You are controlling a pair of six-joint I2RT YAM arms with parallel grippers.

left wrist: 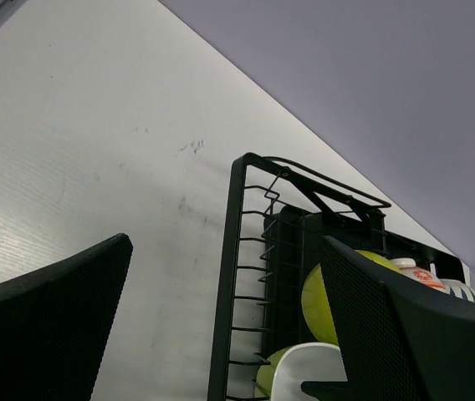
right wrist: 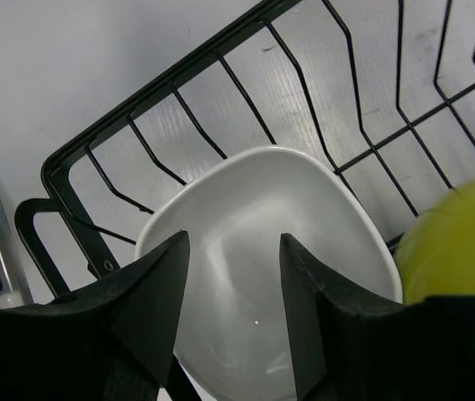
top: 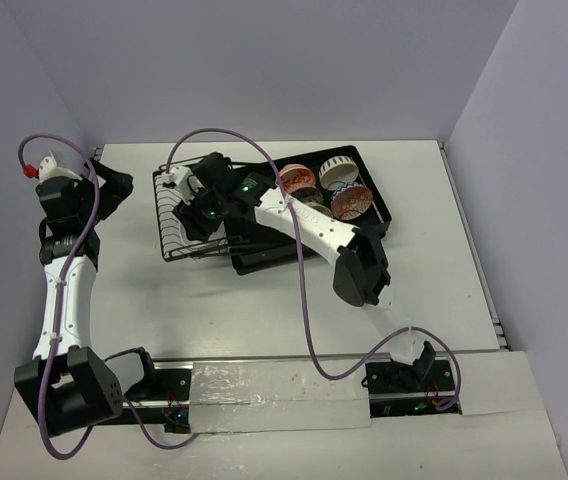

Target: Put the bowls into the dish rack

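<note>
A black wire dish rack point(top: 167, 252) sits left of the black tray. Inside it are a white-lined bowl point(right wrist: 254, 217) and a yellow-green bowl point(right wrist: 446, 242). My right gripper point(top: 193, 222) is open over the white-lined bowl, its fingertips apart with nothing seen held. My left gripper point(top: 114, 185) hangs open and empty beside the table's left end, with the rack to its right. In the top view my right arm hides much of the rack.
The black tray point(top: 264, 260) holds several patterned bowls, including a striped one point(top: 339, 168) and an orange one point(top: 297, 176). The table point(top: 424, 230) is bare to the right and in front. Grey walls surround it.
</note>
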